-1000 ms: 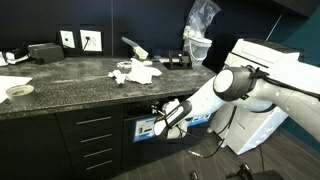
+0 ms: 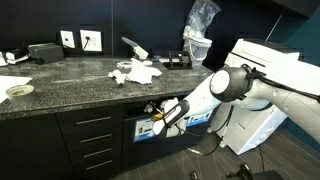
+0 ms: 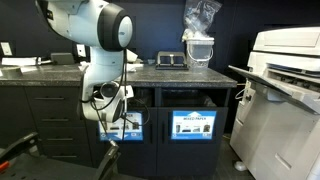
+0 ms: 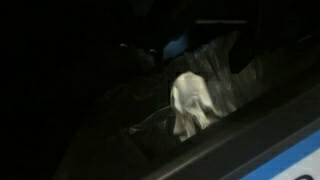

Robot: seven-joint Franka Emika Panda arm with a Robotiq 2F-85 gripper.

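In exterior view 1, my gripper [image 2: 156, 114] reaches in under the counter's front edge, at the open top of a bin compartment. Its fingers are too small and dark there to show how far apart they stand. A white, crumpled, cloth- or paper-like piece [image 4: 192, 103] shows in the wrist view, somewhat blurred, against clear wrinkled plastic [image 4: 226, 68] inside the dark bin. The fingers are lost in the darkness of that view, so contact with the white piece cannot be made out. In exterior view 2 the arm [image 3: 103, 75] hides the gripper.
A bin front labelled for mixed paper [image 3: 193, 125] stands right of the arm. The bin's edge [image 4: 235, 125] crosses the wrist view. Crumpled white paper [image 2: 138, 73] and a tape roll [image 2: 20, 91] lie on the counter [image 2: 75, 82]. A white machine [image 2: 250, 110] stands at right.
The arm has shifted only slightly around the bin opening. A yellowish spot near the gripper shows more now than a second ago. The counter items have not moved.
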